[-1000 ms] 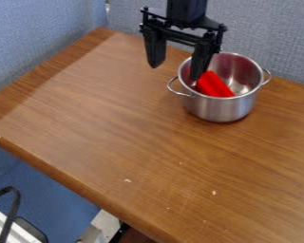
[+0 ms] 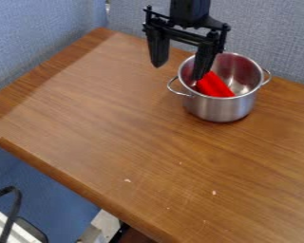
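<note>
My black gripper (image 2: pixel 180 53) hangs at the top centre, open, its two fingers spread apart, the right one over the rear left part of a steel pot (image 2: pixel 218 108). Inside the pot a red object (image 2: pixel 216 84) lies tilted, partly hidden by the rim and the gripper. The pot has looped handles at either side and stands on the wooden table (image 2: pixel 98 142).
The left and front of the table are clear. Its left edge runs diagonally, with blue floor (image 2: pixel 28 176) beyond and a white object with a black cable at the lower left. A grey wall stands behind.
The gripper has shifted very slightly. The pot and the red object look to be in the same place.
</note>
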